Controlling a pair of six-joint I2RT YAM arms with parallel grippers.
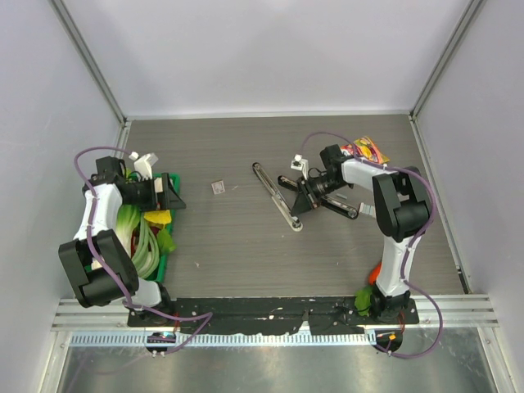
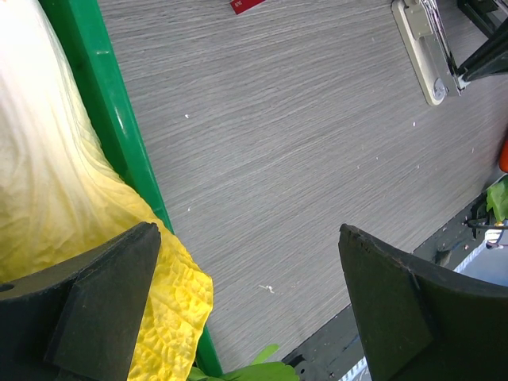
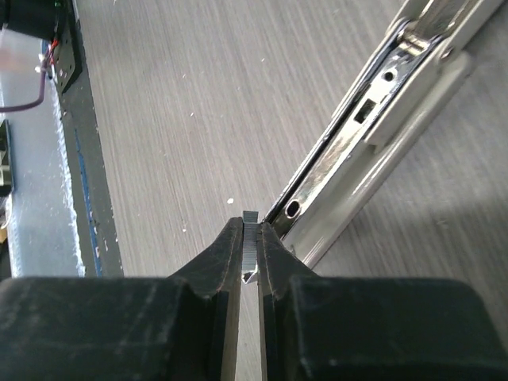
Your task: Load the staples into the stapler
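Observation:
A white stapler (image 1: 271,187) lies opened out on the table, its metal magazine (image 3: 341,155) running diagonally through the right wrist view. Gripped between the fingertips of my right gripper is a small grey strip of staples (image 3: 250,238). That strip is right at the near end of the magazine; whether it touches or sits inside the channel, I cannot tell. From above, the right gripper (image 1: 300,205) hides part of the stapler's near end. Over the green basket at the left, my left gripper (image 1: 170,196) stands open and empty.
A dark stapler-like bar (image 1: 338,206) lies under the right arm. The green basket (image 2: 119,119) holds vegetables and a yellow cloth-like item (image 2: 171,305). A small card (image 1: 218,187) lies mid-left, a snack bag (image 1: 372,149) at the back right. The table's front centre is clear.

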